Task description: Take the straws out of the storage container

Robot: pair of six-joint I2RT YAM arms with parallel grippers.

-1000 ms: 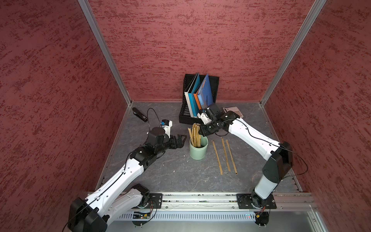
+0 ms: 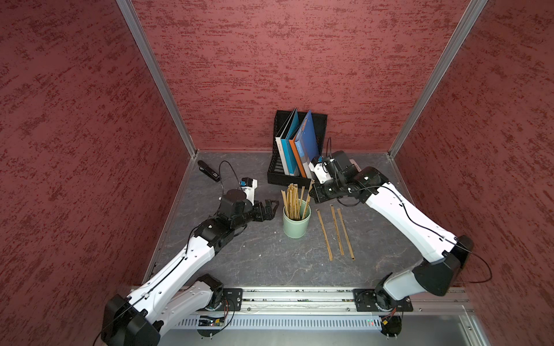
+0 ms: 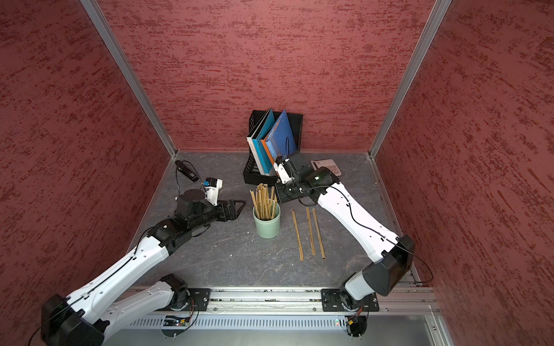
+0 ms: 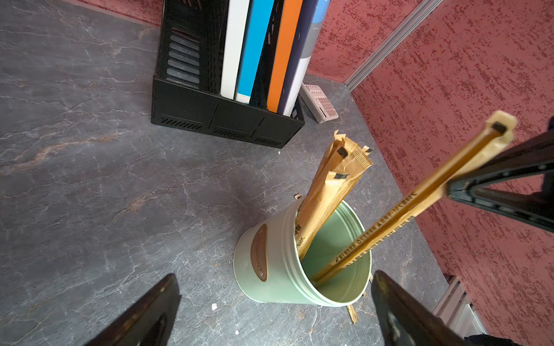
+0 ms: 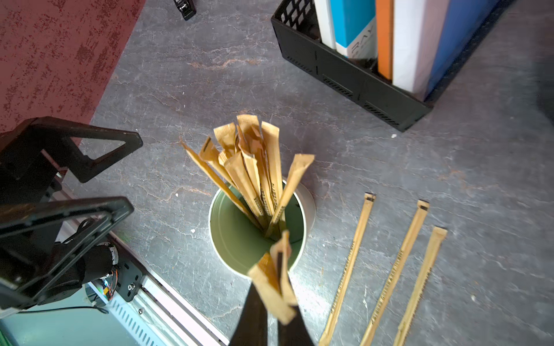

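A mint green container (image 2: 294, 229) holds upright paper-wrapped straws (image 5: 242, 173). A couple of straws (image 4: 404, 213) lean out toward my right gripper, which is shut on them (image 5: 277, 311), their tops held at its fingertips. My left gripper stands open left of the container, with nothing between its fingers. Three loose straws (image 5: 398, 259) lie parallel on the table to the right of the container.
A black rack (image 2: 278, 178) with folders stands behind the container. A pale calculator (image 4: 319, 103) lies beside it, and a black device (image 2: 207, 170) is at the back left. The table left of the container is clear.
My right gripper has moved right and up, and straws in the container now lean out with it. The left arm has not moved.
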